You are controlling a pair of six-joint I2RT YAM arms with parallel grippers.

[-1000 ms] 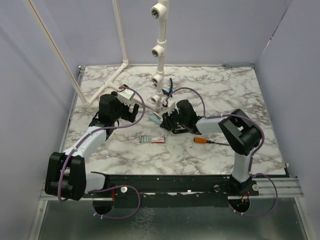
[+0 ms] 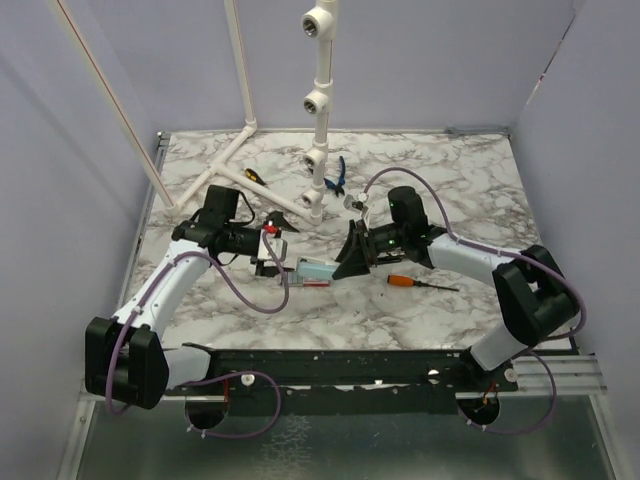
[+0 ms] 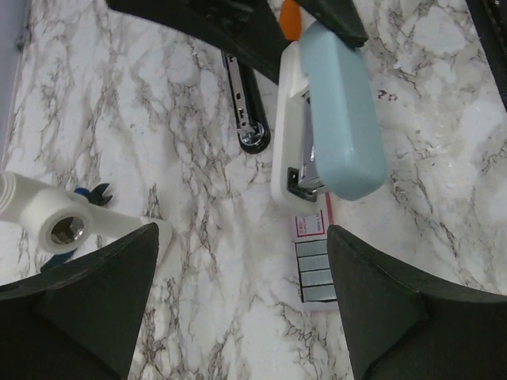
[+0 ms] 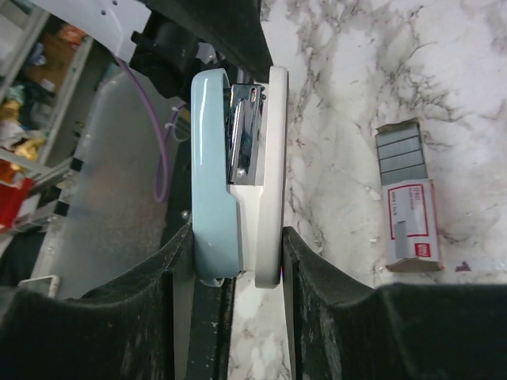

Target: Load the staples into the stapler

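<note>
A light-blue and white stapler (image 4: 215,182) is clamped in my right gripper, raised above the table. Its metal magazine (image 4: 244,134) shows between the blue top and the white base. My left gripper is open, its fingers wide apart with nothing between them; in the top view it stands left of the stapler (image 2: 316,270). Below lies the staple box (image 4: 411,222), white and red, with rows of grey staples (image 4: 402,154) showing at one end. From the left wrist, the grey staples (image 3: 317,273) appear between and beyond the fingers.
An orange-handled screwdriver (image 2: 401,281) lies right of the box. A black tool (image 3: 247,111) rests on the marble near the right gripper. Behind stand a white pipe frame (image 2: 316,160) and blue pliers (image 2: 337,185). The table's front left is clear.
The stapler has come toward the table's front with the right gripper and now partly covers the staple box from above. The left gripper has also moved forward, nearer the stapler and box.
</note>
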